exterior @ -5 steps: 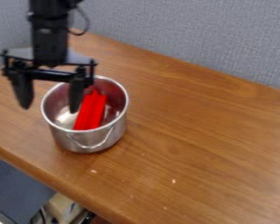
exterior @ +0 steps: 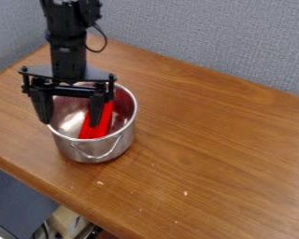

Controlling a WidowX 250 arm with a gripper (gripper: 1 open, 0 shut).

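A silver metal pot (exterior: 105, 145) with a handle stands on the left part of the wooden table. A red block (exterior: 98, 125) lies inside it, leaning along the pot. My black gripper (exterior: 70, 113) hangs open over the pot, its left finger at the left rim and its right finger beside the red block, partly hiding it.
The wooden table (exterior: 215, 168) is clear to the right and front. A grey wall (exterior: 215, 37) runs along the back. Dark floor and cables show past the table's left front edge.
My gripper has moved right, further over the pot, with its left finger now at the pot's rim. The pot and red block look unmoved.
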